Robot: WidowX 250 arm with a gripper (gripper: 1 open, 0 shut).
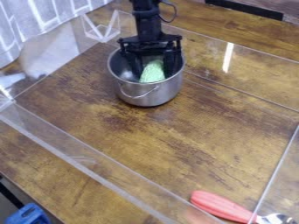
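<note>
A steel pot (pixel 140 89) with a wire handle stands on the wooden table in the upper middle. My black gripper (pixel 151 56) comes down from the top edge, its fingers inside or just over the pot's mouth. A pale green object (pixel 152 72) lies in the pot below and among the fingers. I cannot tell whether the fingers are closed on it.
A spoon or similar utensil with a red handle (pixel 222 206) lies at the bottom right. Clear plastic panels edge the work area. A blue object (pixel 28 216) is at the lower left corner. The middle of the table is bare.
</note>
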